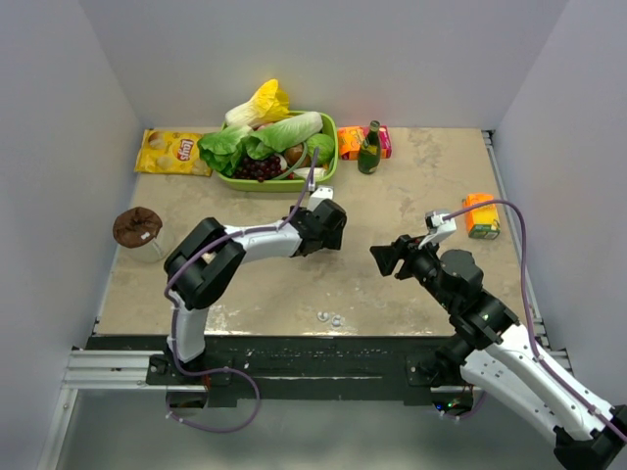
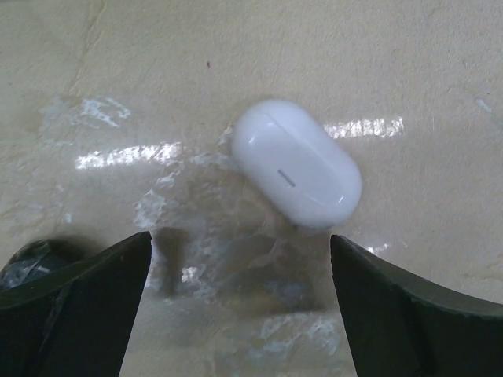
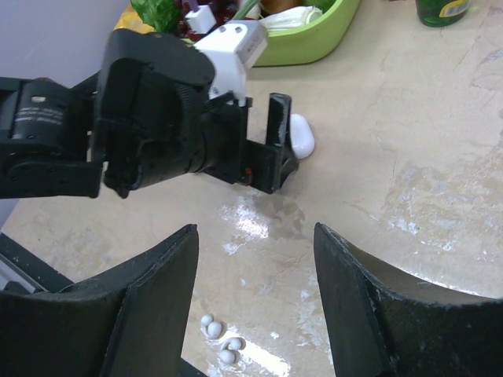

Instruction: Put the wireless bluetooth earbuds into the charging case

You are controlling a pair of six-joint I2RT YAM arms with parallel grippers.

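Note:
The white charging case (image 2: pixel 297 163), closed and pill-shaped, lies on the table just ahead of my left gripper. That gripper is open, its fingers apart with only table between them. In the right wrist view the case (image 3: pixel 302 137) shows just past the left gripper's black fingers (image 3: pixel 278 120); from above it is hidden by the left arm. Two small white shapes, the earbuds (image 1: pixel 330 318), rest near the table's front edge, and the right wrist view shows one earbud (image 3: pixel 211 326) and the other (image 3: pixel 230 350). My right gripper hangs open and empty to the right.
Behind the left gripper stands a green basket (image 1: pixel 259 185) of vegetables, with a bottle (image 1: pixel 369 152) to its right. A brown-topped pot (image 1: pixel 139 231) is at left, a juice carton (image 1: pixel 482 217) at right. A dark rounded object (image 2: pixel 33 265) shows beside the left finger. The table's middle is clear.

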